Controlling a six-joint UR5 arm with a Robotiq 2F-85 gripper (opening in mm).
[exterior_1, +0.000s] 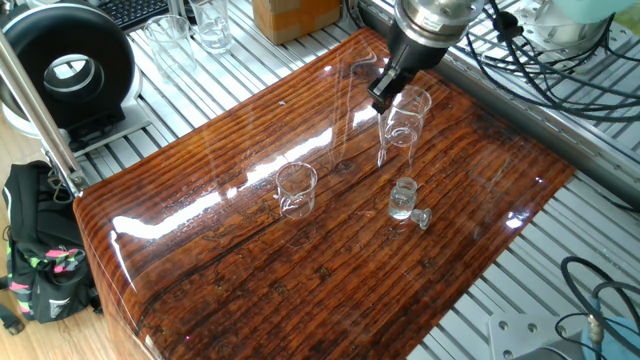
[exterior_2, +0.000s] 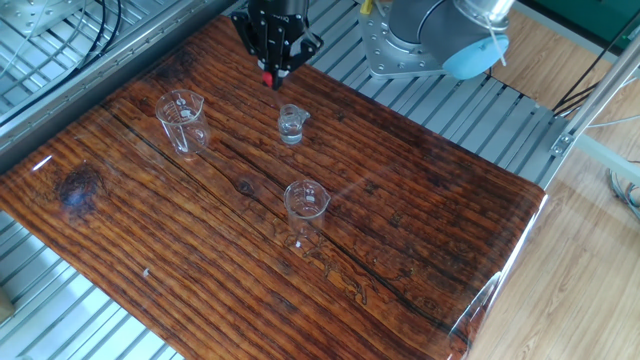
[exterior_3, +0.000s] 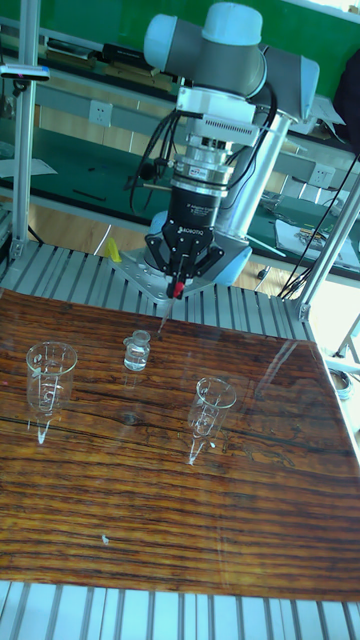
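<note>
My gripper (exterior_3: 177, 284) hangs over the robot-side edge of the wooden table, its fingers drawn together around a small red piece. From it a thin clear tube (exterior_3: 165, 318) points down, looking like a dropper; it is faint in the other views. A small glass bottle (exterior_1: 402, 202) with clear liquid stands upright on the wood, its mouth uncovered. The glass stopper (exterior_1: 422, 218) lies beside it. One empty-looking beaker (exterior_2: 183, 125) stands to the left in the second view, and another beaker (exterior_2: 306, 205) is nearer the middle. The tube's tip appears apart from all glassware.
The glossy wooden table (exterior_2: 400, 180) is otherwise clear, with bright reflections. Beyond it, on the slatted surface, stand more glassware (exterior_1: 170, 45), a cardboard box (exterior_1: 295, 18) and a black ring-shaped device (exterior_1: 65, 70). Loose cables (exterior_1: 545, 85) lie by the robot's base.
</note>
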